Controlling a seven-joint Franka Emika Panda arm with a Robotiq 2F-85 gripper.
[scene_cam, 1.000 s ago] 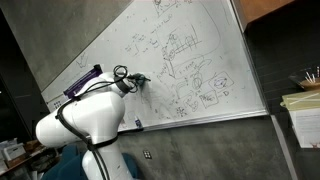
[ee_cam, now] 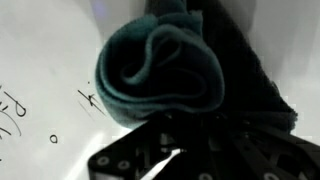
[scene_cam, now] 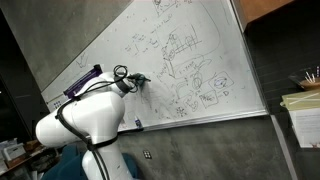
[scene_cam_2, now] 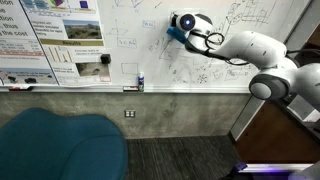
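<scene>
A rolled teal cloth fills the middle of the wrist view, its folded end facing the camera and a darker part hanging to the right. My gripper is shut on the cloth; its fingertips are mostly hidden by the fabric. In the first exterior view the cloth is up against the whiteboard, or very close to it; actual contact is hard to tell. Black marker writing covers much of the board, with some strokes left of the cloth in the wrist view.
Below the board runs a ledge with a small bottle on it. Posters hang at the board's left side in the second exterior view. A teal chair stands in front of the wall.
</scene>
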